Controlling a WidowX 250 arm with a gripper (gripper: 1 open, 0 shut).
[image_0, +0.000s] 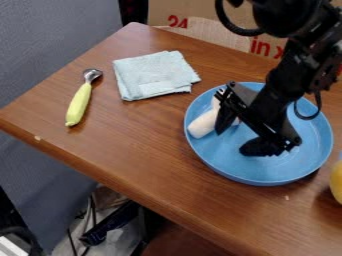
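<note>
My black gripper (239, 119) is over the blue plate (287, 168) on the right of the wooden table, its fingers around the upper part of a white object (203, 123) lying on the plate's left side. The dark fingers hide part of that object, and whether they are closed on it is unclear.
A folded pale cloth (156, 74) and a yellow-handled scoop (79, 100) lie on the left of the table (134, 150). A yellow object (335, 183) sits at the right edge. A cardboard box (197, 15) stands behind. The front-middle of the table is clear.
</note>
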